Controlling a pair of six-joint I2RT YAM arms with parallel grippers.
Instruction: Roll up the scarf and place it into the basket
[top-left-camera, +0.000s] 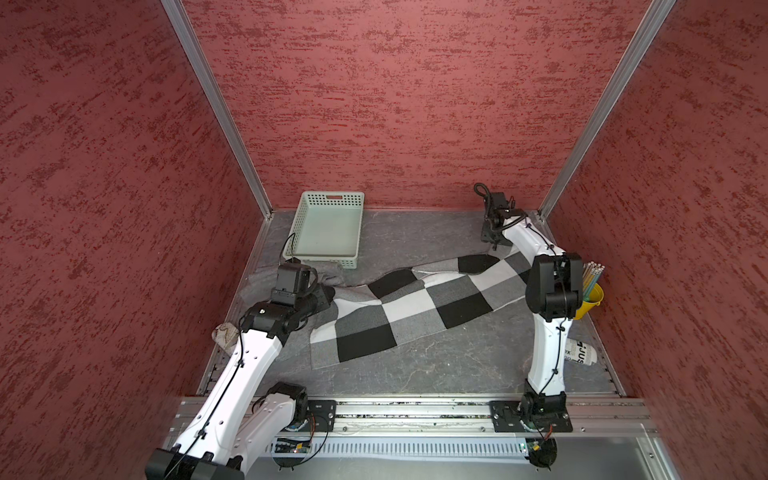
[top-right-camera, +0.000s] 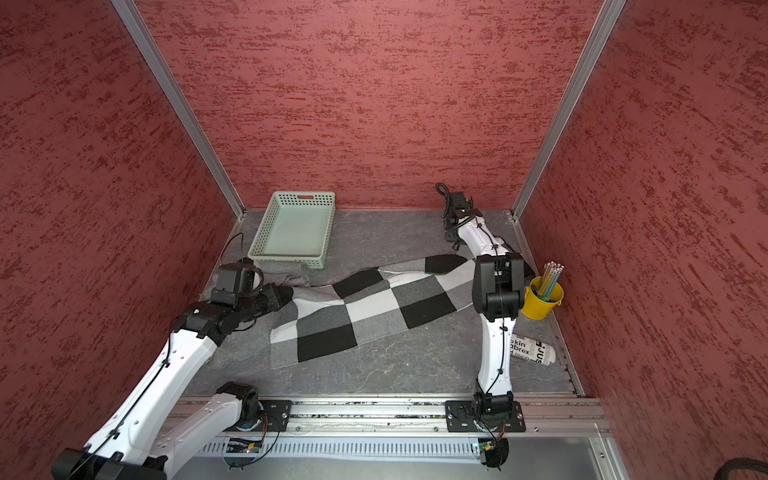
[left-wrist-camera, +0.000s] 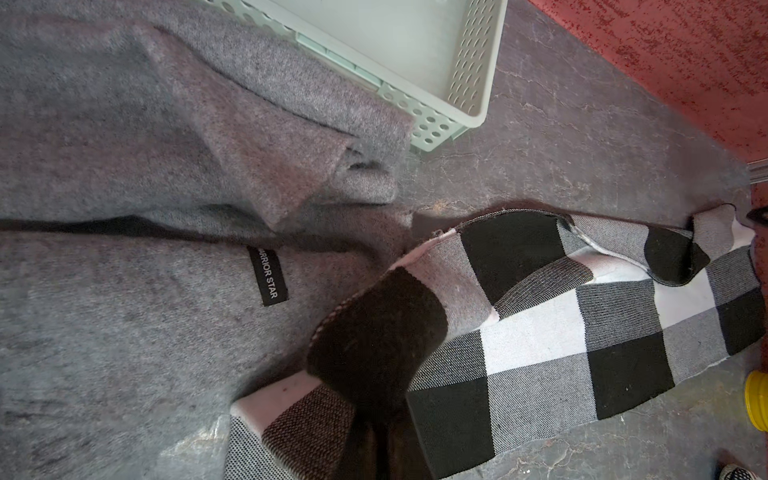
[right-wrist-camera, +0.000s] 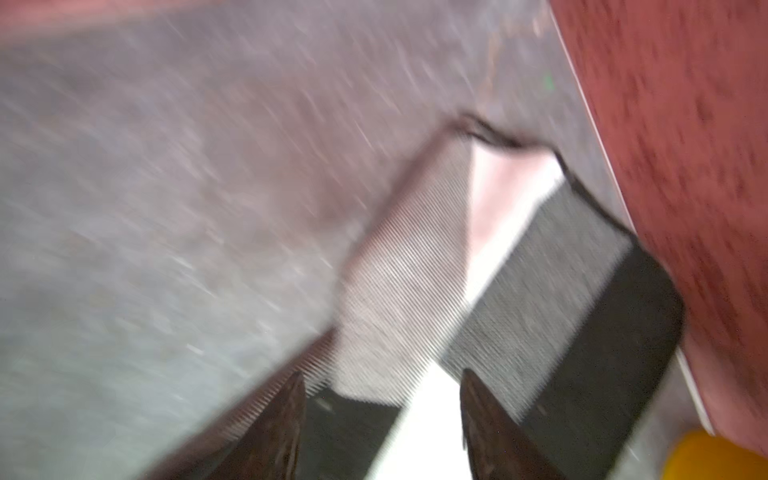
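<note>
The black, white and grey checked scarf (top-left-camera: 436, 308) lies stretched diagonally across the table, its long far edge wavy and folded. In the left wrist view, a dark patch of the scarf (left-wrist-camera: 524, 240) side gathers up to my left gripper, shut on the cloth. Plain grey fabric (left-wrist-camera: 160, 320) with a black label adjoins it; I cannot tell whether it is the scarf's other face. My right gripper is open above the scarf's right end, nothing between its fingers. The pale green basket (top-left-camera: 357, 232) stands empty at the back left.
On the right are a yellow bucket (top-right-camera: 544, 307) holding sticks and a white printed container (top-right-camera: 532, 349). Red walls bound the table. Bare grey table (top-left-camera: 424, 232) lies right of the basket and in front of the scarf.
</note>
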